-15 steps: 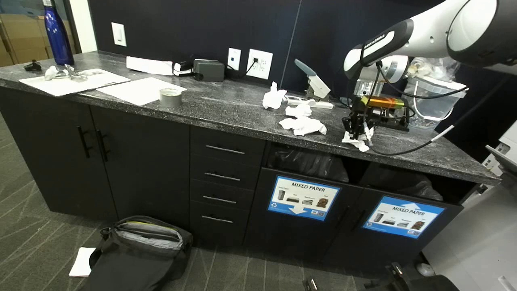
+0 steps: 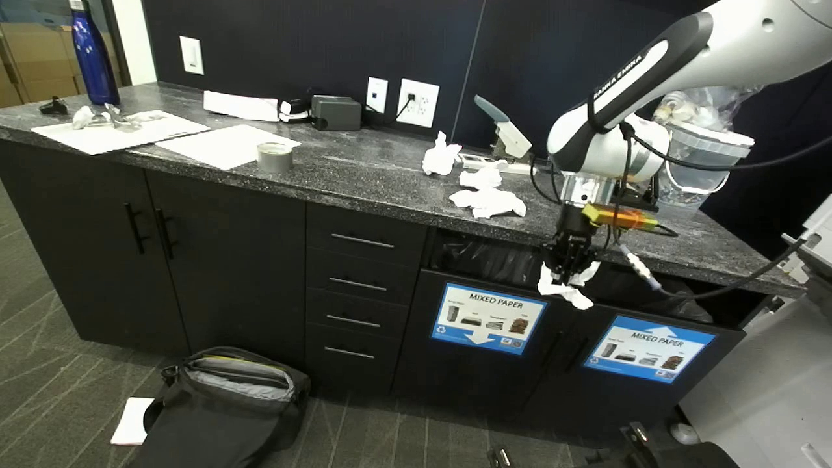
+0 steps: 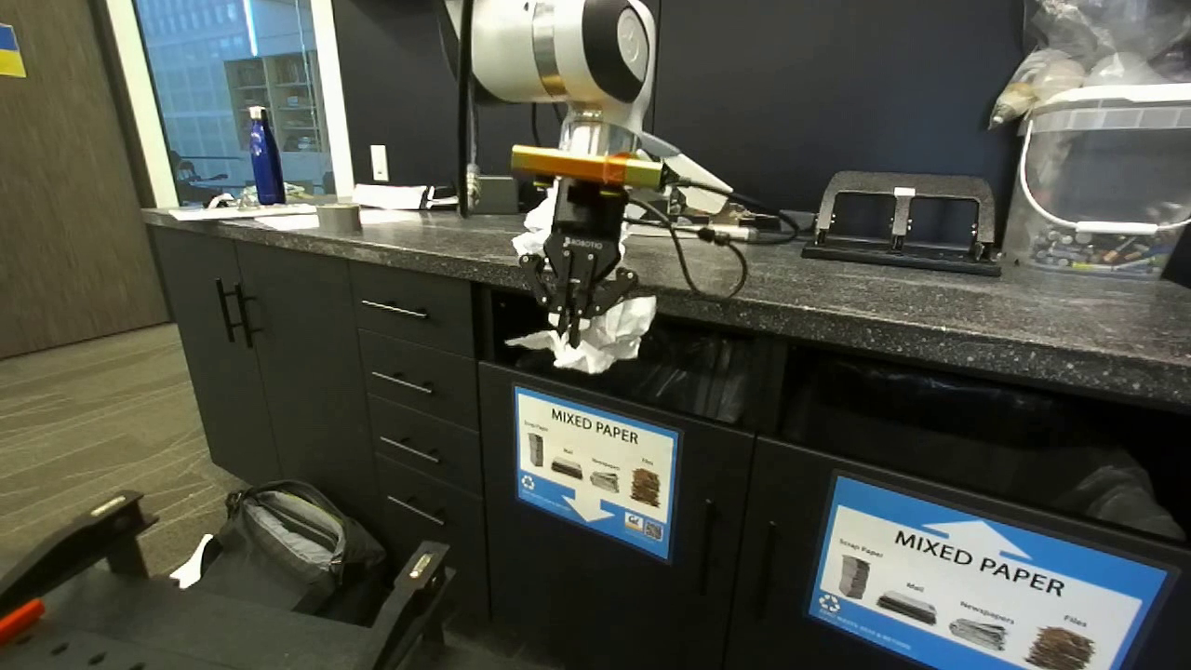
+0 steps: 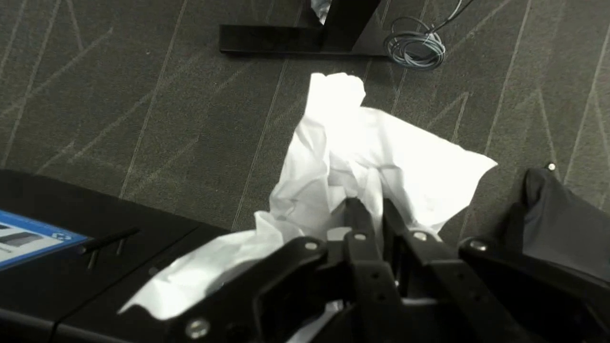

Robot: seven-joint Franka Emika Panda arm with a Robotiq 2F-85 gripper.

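My gripper (image 2: pixel 563 274) is shut on a crumpled white paper (image 2: pixel 571 292), in front of the counter and below its top edge. Loose flaps of that paper (image 4: pixel 343 154) spread out on both sides of the fingers (image 4: pixel 359 220) in the wrist view, with carpet far beneath. In the second exterior view the paper (image 3: pixel 608 339) hangs near the left bin opening (image 3: pixel 692 368), above the "MIXED PAPER" sign. Several more crumpled white papers (image 2: pixel 489 203) lie on the counter top to the left of my arm.
Dark bin cabinets bear blue signs (image 2: pixel 489 318) and slots run above them. A stapler (image 2: pixel 507 140), a hole punch (image 3: pixel 902 223) and a clear bucket (image 3: pixel 1100 201) stand on the counter. A grey bag (image 2: pixel 234 405) lies on the floor.
My gripper has come off the counter top with the paper in it, forward past the front edge and lower. The other crumpled papers have stayed where they were.
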